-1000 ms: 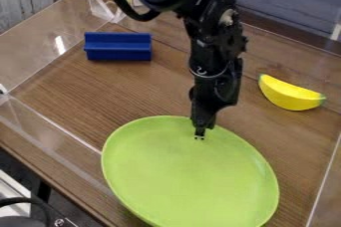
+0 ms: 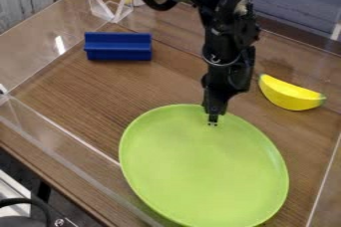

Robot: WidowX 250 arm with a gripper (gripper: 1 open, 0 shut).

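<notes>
My black gripper points straight down at the far rim of a large green plate, its tips touching or just over that rim. It looks shut, and nothing shows between its fingers. The plate lies flat at the front of the wooden table.
A yellow banana lies to the right of the gripper. A blue block sits at the back left, near a clear plastic piece. The wood left of the plate is clear, bordered by a transparent edge.
The gripper has moved slightly right and toward the back, and the green plate has shifted to the right with it.
</notes>
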